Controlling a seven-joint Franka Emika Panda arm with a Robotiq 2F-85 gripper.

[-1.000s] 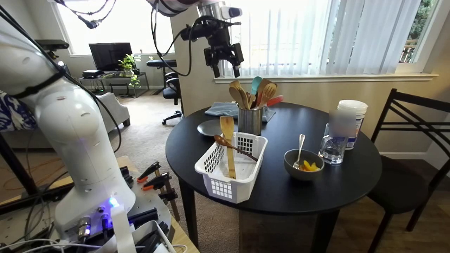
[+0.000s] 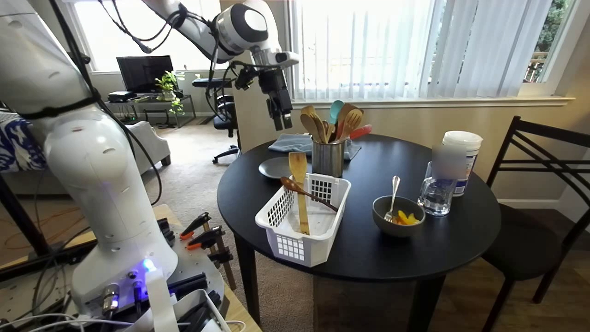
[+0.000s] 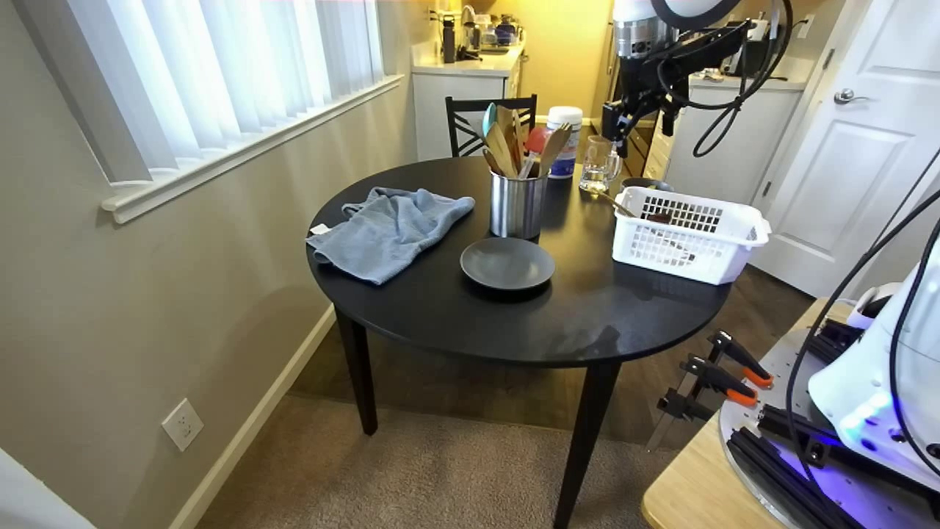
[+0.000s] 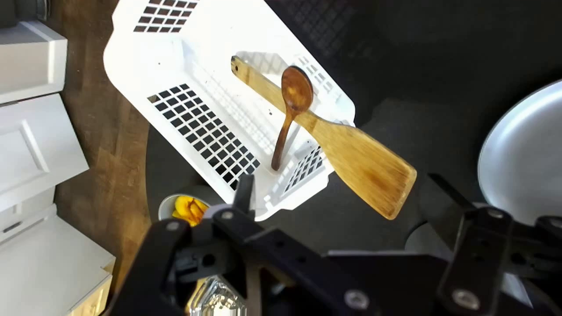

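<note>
My gripper (image 2: 281, 122) is open and empty, held well above the table in exterior view 1. In the wrist view its two fingers (image 4: 244, 194) stand wide apart. Below is a white basket (image 4: 221, 100) with perforated sides. A flat wooden spatula (image 4: 369, 166) leans in it, its broad blade sticking out past the rim. Across the spatula rests a dark brown wooden spoon (image 4: 296, 90), also in the basket. Behind the basket, a steel canister (image 2: 327, 159) holds several wooden utensils, a teal one and a red one.
A grey plate (image 3: 507, 264) and a crumpled blue cloth (image 3: 388, 228) lie on the black table (image 3: 423, 304). To the basket's right in exterior view 1 are a bowl (image 2: 399, 227) with yellow food and a fork, a glass mug (image 2: 436, 196) and a white tub (image 2: 464, 141).
My gripper has come down and slightly to the left in exterior view 1, and it has turned. The basket, utensils and other tableware have not moved.
</note>
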